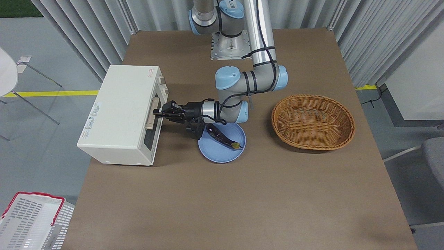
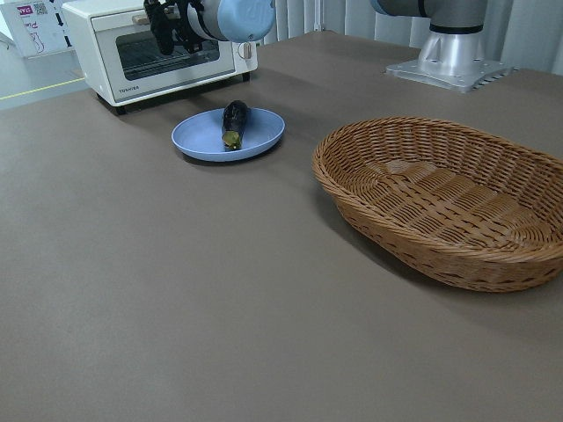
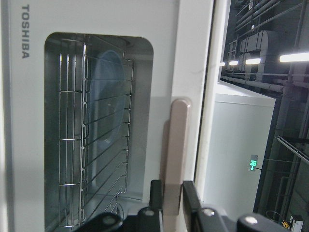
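A white toaster oven with a glass door and a pale bar handle stands on the left of the table. My gripper is at that handle; in the wrist view its two black fingers sit on either side of the bar, though whether they press on it is unclear. The door is closed, with a rack and a blue shape behind the glass. Below my wrist, a dark eggplant lies on a blue plate.
A wicker basket sits to the right on the brown table, whose front part is bare. The robot's base is at the back. A white plastic basket stands off the table at the lower left.
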